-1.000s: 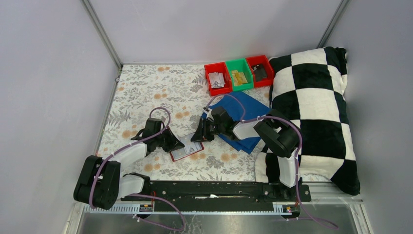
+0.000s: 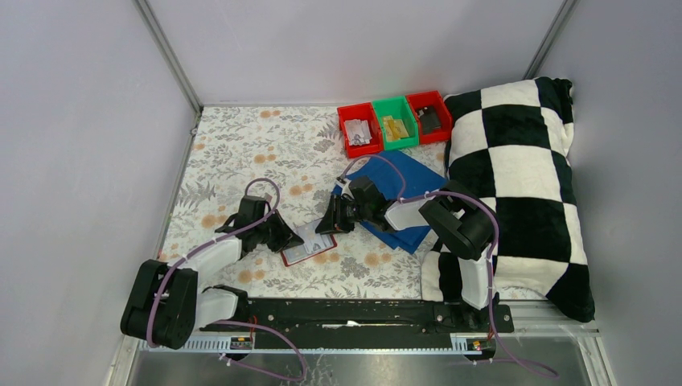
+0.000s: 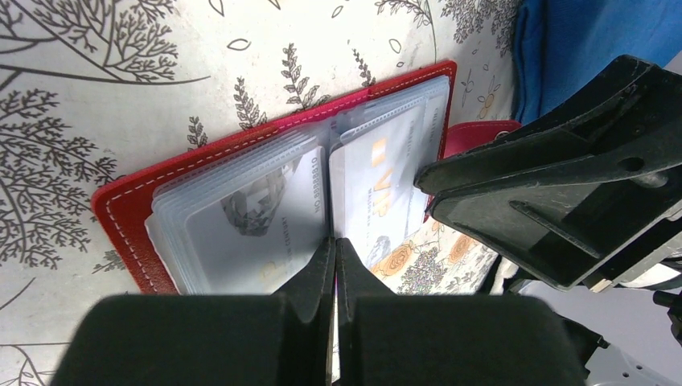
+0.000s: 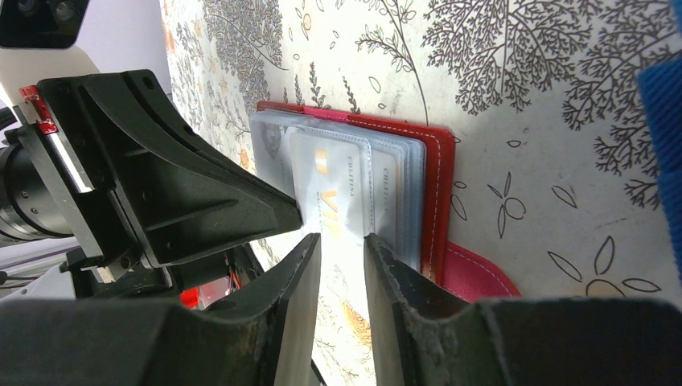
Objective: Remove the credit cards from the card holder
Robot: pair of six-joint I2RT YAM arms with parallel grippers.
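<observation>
The red card holder (image 2: 299, 258) lies spread open on the table, between my two arms. Clear sleeves fill both of its halves. In the left wrist view a white card (image 3: 380, 181) with gold print shows in the right half, and another card (image 3: 249, 217) with a grey picture in the left half. My left gripper is shut, its tips at the holder's middle fold beside the white card; nothing shows between them. Over the right half, my right gripper stands part open, with sleeve and card visible behind the gap between its fingers.
Red (image 2: 351, 149), green (image 2: 406, 143) and red (image 2: 438, 134) bins stand at the back, with small items inside. A blue cloth (image 2: 414, 178) lies under the right arm, and a checkered cushion (image 2: 515, 185) fills the right side. The table's back left is clear.
My left gripper has shifted very slightly. The right arm and the card holder look unmoved in the top view.
</observation>
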